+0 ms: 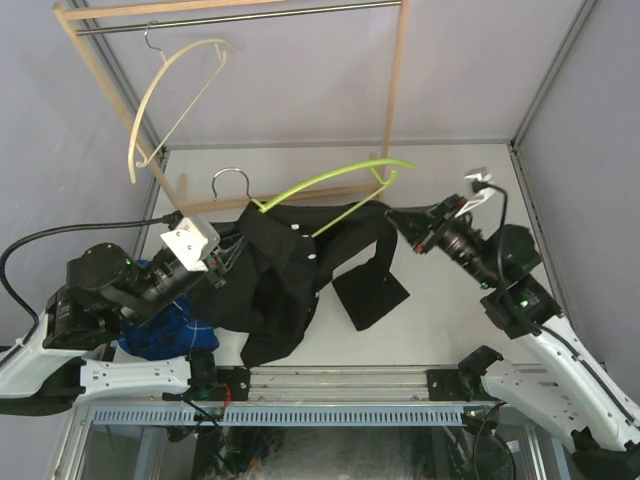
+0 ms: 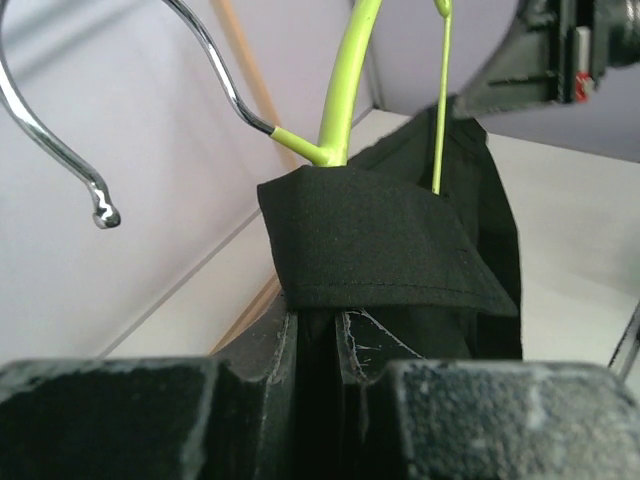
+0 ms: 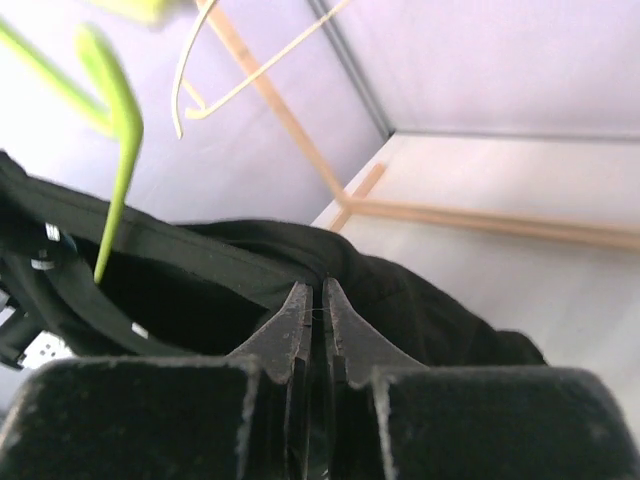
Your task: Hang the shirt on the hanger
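The black shirt [image 1: 285, 290] hangs bunched between my two arms, with the green hanger [image 1: 320, 180] partly inside its collar [image 2: 370, 235]. On the near side my left gripper is shut on the shirt just below that collar. The hanger's green right arm sticks out uncovered above the cloth in the top view. Over on the right, my right gripper is shut on a thin edge of the shirt, pulling the cloth taut out to the right below the hanger's free end [image 3: 125, 130]. Cloth hides the hanger's other arm.
A cream hanger [image 1: 150, 105] hangs from the metal rail [image 1: 250, 18] of the wooden rack [image 1: 395, 90]. Blue cloth [image 1: 165, 335] lies at the front left, under my left arm. The white table is bare on the right.
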